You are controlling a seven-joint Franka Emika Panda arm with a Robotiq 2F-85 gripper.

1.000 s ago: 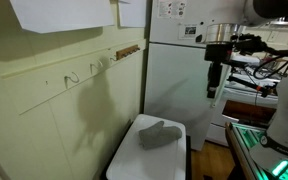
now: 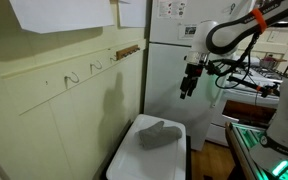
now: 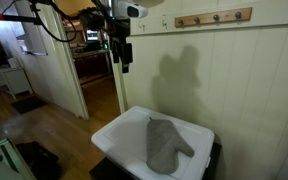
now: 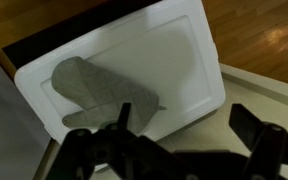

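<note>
A grey oven mitt (image 2: 159, 134) lies flat on a white tray-like top (image 2: 134, 163) beside the wall. From the other side, the whole mitt (image 3: 166, 146) is visible, its thumb pointing out toward the tray's right. High above the tray, and apart from it, hangs my gripper (image 3: 125, 69). The wrist view looks down on the tray, with the mitt (image 4: 97, 92) partly covered by one dark finger (image 4: 116, 120). My gripper is open, its fingers wide apart with nothing held between them.
A wooden rack with pegs (image 3: 214, 17) is fixed to the panelled wall, and metal hooks (image 2: 71, 78) stick out nearby. The white fridge (image 2: 174, 85) stands behind the arm. Much of the tray around the mitt is bare.
In exterior view 1 my gripper has shifted left. The mitt and tray lie where they were.
</note>
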